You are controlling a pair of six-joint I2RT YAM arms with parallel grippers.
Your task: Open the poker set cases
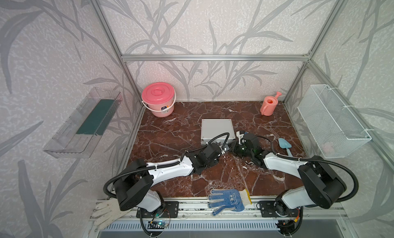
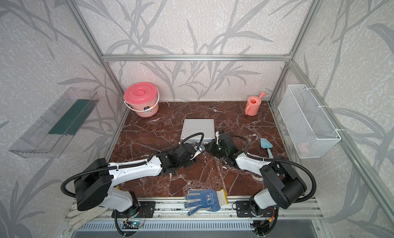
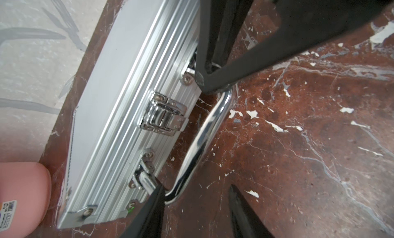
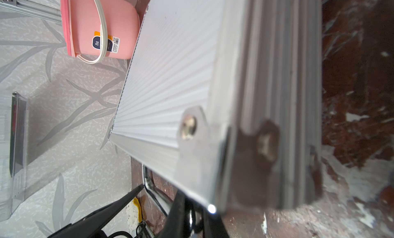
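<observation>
A silver poker set case (image 1: 217,127) with a pale lid lies closed in mid-table, its front towards the arms. In the left wrist view its chrome handle (image 3: 196,155) and one metal latch (image 3: 162,114), closed, show on the ribbed front side. My right gripper is shut on the far end of the handle there. In the right wrist view the case corner hides much of what its fingers (image 4: 174,221) hold. Before the case front, my left gripper stands open, its fingertips apart and nothing between them. Its near finger overlaps the handle's end in view.
A pink lidded bucket (image 1: 158,99) stands at the back left and a watering can (image 1: 269,105) at the back right. A small blue shovel (image 1: 284,143) lies at the right. Gloves (image 1: 228,200) lie along the front rail. Both grippers are close together.
</observation>
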